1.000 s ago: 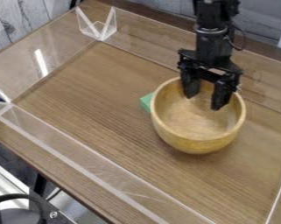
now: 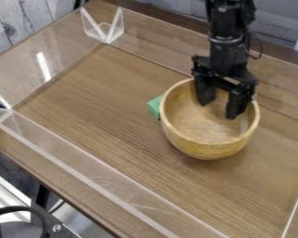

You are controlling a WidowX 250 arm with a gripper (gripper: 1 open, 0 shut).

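Note:
A round yellow wooden bowl (image 2: 210,135) sits on the wooden table, right of centre. My black gripper (image 2: 221,98) hangs down over the back of the bowl, its fingers reaching inside the rim and standing open. I cannot make out anything held between them. A small green object (image 2: 154,107) lies just left of the bowl, partly hidden behind it.
The wooden table (image 2: 89,112) is clear across the left and front. A clear plastic piece (image 2: 103,23) stands at the back left. Dark cables and equipment lie past the table's lower left edge.
The gripper and arm have shifted slightly over the back of the bowl. The bowl has moved slightly toward the back.

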